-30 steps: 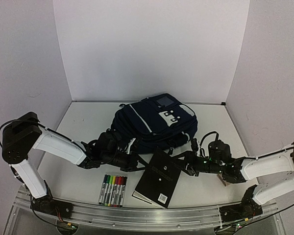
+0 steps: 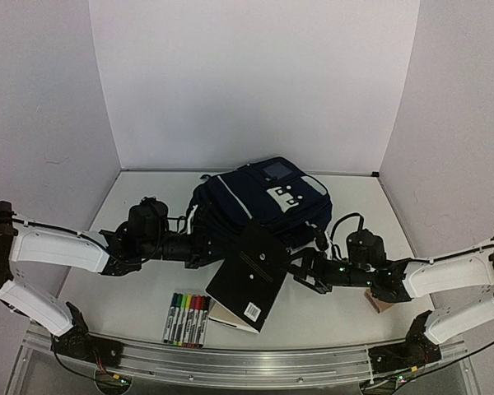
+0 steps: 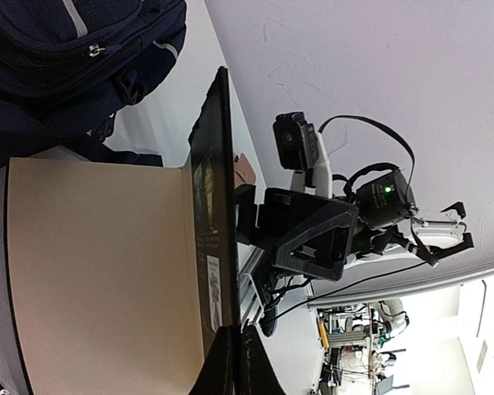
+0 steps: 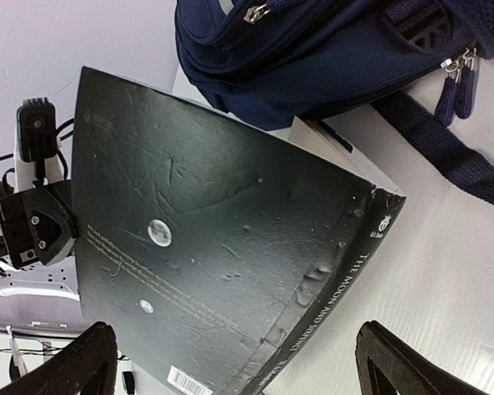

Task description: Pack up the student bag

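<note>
The black book point(image 2: 249, 276) stands tilted in front of the dark blue backpack point(image 2: 263, 197). In the left wrist view its dark cover point(image 3: 212, 222) rises away from the cream inner page point(image 3: 107, 271), so the book is partly open. My left gripper is shut on the edge of that cover. Spread wide apart, the fingers point(image 4: 70, 366) of my right gripper have the book's outer cover in front of them, and no grip on it shows. A row of several coloured markers point(image 2: 186, 319) lies at the table's front.
A small brown item point(image 2: 377, 301) lies under the right arm, partly hidden. The backpack's straps point(image 4: 445, 148) rest on the table. White walls enclose the back and sides; the table's left part is largely clear.
My left gripper has moved back and left, carrying the book's upper edge closer to the backpack. The cover has lifted away from the pages. The right arm has shifted only slightly.
</note>
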